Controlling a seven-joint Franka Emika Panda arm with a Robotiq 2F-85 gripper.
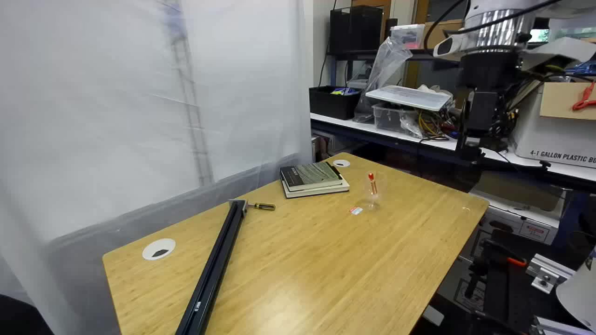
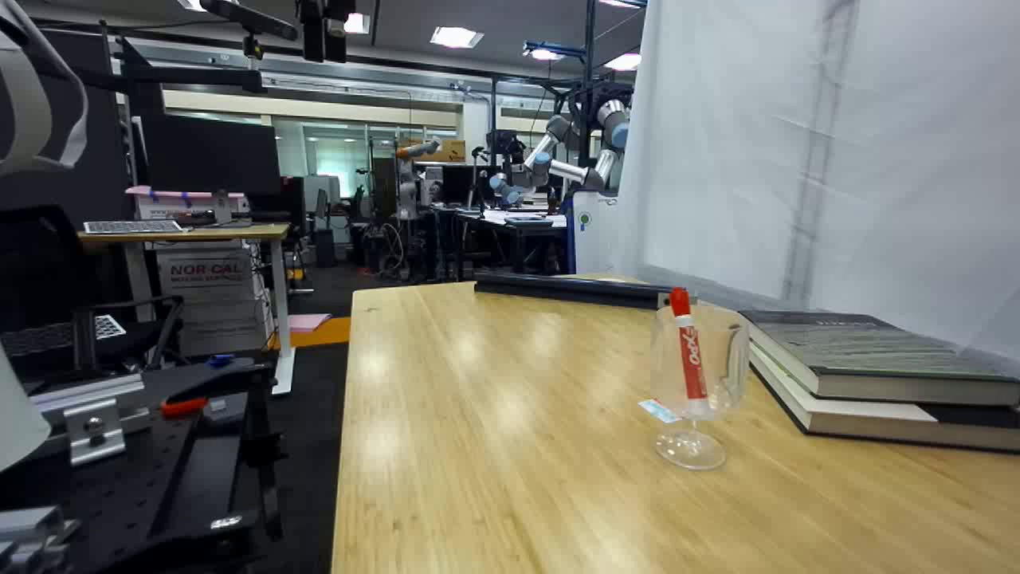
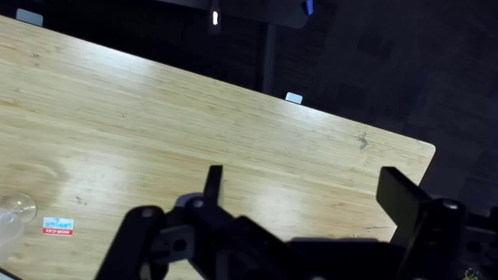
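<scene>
A red marker (image 2: 692, 354) leans upright inside a clear stemmed cup (image 2: 728, 368) on the wooden table (image 2: 459, 430). From the first exterior view, the same cup (image 1: 373, 196) appears toward the table's far end, beside the books. High above the table's right side hangs my gripper (image 1: 472, 148). In the wrist view, the gripper has its black fingers spread wide over bare wood, with nothing between them. Only part of the cup (image 3: 10, 224) shows at that view's lower left edge, and the marker cannot be made out there.
Two stacked books (image 1: 314, 178) lie near the curtain. A small sticker (image 3: 58, 226) is on the table by the cup. A long black rail (image 1: 218, 262) and a screwdriver (image 1: 262, 206) lie at the curtain side. The table's middle is clear; a loaded shelf (image 1: 408, 137) stands behind.
</scene>
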